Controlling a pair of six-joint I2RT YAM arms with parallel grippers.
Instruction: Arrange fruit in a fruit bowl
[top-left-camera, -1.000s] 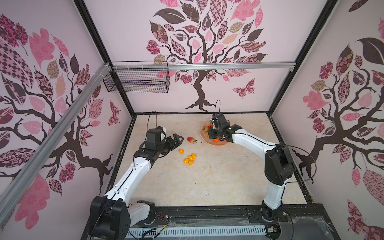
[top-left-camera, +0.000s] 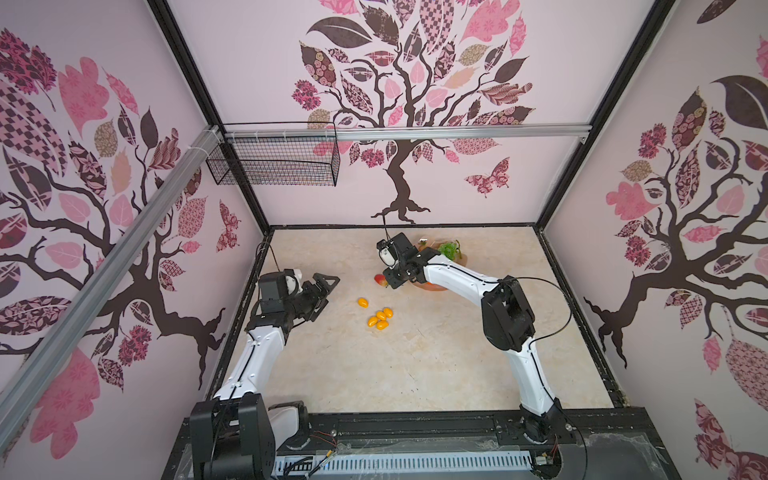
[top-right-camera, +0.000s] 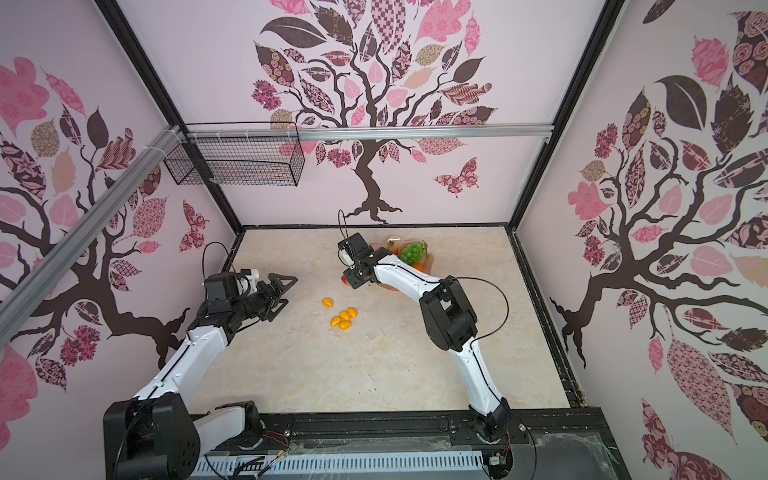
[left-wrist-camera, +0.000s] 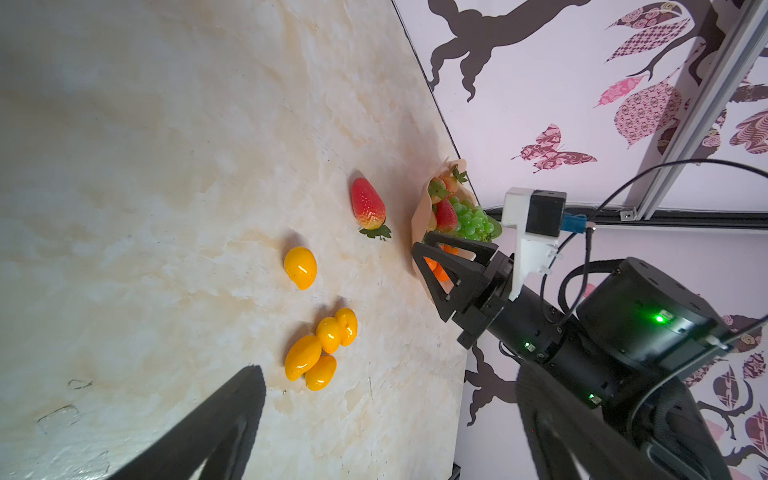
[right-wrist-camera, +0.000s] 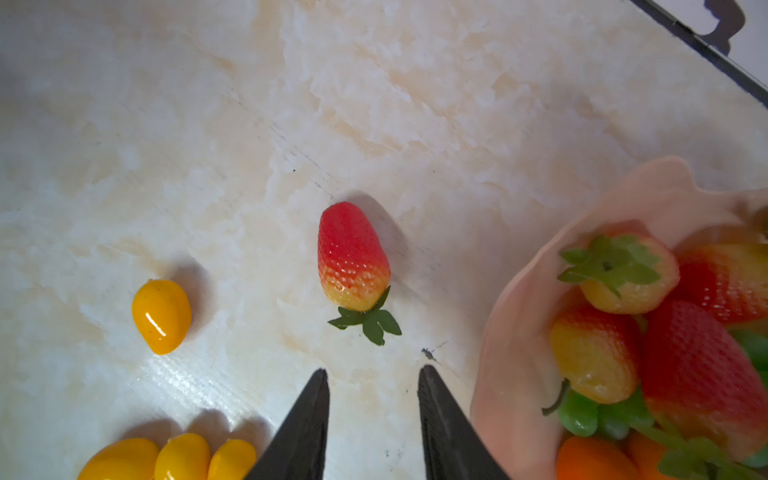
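Observation:
A red strawberry with green leaves (right-wrist-camera: 353, 256) lies loose on the table, left of the pink bowl (right-wrist-camera: 512, 352). In the right wrist view my right gripper has its fingers apart, nothing between them, just on the leaf side of the strawberry. The bowl holds strawberries (right-wrist-camera: 696, 368), green grapes (left-wrist-camera: 472, 221) and orange fruit (right-wrist-camera: 596, 457). A single yellow fruit (left-wrist-camera: 300, 267) sits alone, and a cluster of several yellow fruits (left-wrist-camera: 321, 361) lies nearby. Over at the table's left side, my left gripper (top-left-camera: 331, 294) stands open and empty.
A black wire basket (top-left-camera: 276, 160) hangs on the back wall above the table. The right arm crosses over part of the bowl. Table surface (top-left-camera: 432, 360) in front of the yellow fruits is bare, and the right side is clear.
My right gripper has moved left from above the bowl toward the loose strawberry. My left arm has drawn back to the left. The fruits have stayed in place.

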